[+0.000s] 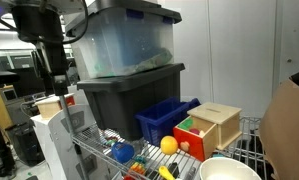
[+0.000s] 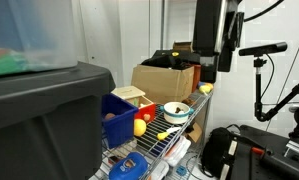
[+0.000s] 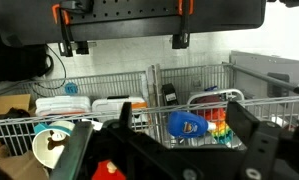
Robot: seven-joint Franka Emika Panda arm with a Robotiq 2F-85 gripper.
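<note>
My gripper stands open in the wrist view, nothing between its two fingers. It hangs above and in front of a wire rack (image 3: 124,78). In exterior view 1 the gripper (image 1: 55,82) is at the far left, clear of the objects. In exterior view 2 it shows large at the upper right, partly cropped. On the rack lie a blue item (image 3: 187,123), a yellow ball (image 1: 169,145) and a white bowl (image 1: 227,169). Farther back are a blue bin (image 1: 167,118) and a wooden box (image 1: 216,125).
A black crate (image 1: 134,100) carries a clear lidded tub (image 1: 129,40), forming a tall obstacle beside the rack. A cardboard box (image 2: 161,86) stands at the rack's other end. The wire rack shows directly beneath the fingers.
</note>
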